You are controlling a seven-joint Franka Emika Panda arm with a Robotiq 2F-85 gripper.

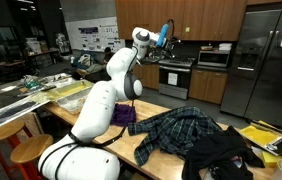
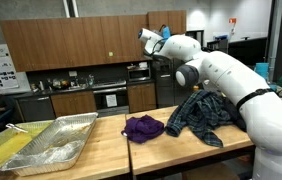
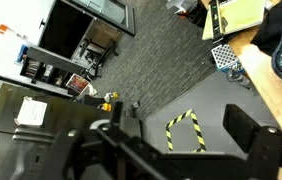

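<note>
My gripper is open, and its dark fingers show at the bottom of the wrist view with nothing between them. The arm is raised high, with the gripper [image 1: 163,36] well above the table and apart from everything on it. A dark plaid cloth [image 1: 176,132] lies crumpled on the wooden table. Beside it is a black cloth [image 1: 221,155]. A purple cloth [image 2: 144,128] lies in a heap farther left. The wrist view looks out over the grey floor [image 3: 196,85], with part of the plaid cloth at its upper right.
Foil trays [image 2: 56,145] stand on the table's left side. Yellow items [image 1: 261,136] sit at its right end. Wooden stools [image 1: 28,150] are beside the table. Kitchen cabinets and a steel refrigerator [image 1: 261,65] line the back. Bare tabletop [image 2: 171,152] shows in front of the cloths.
</note>
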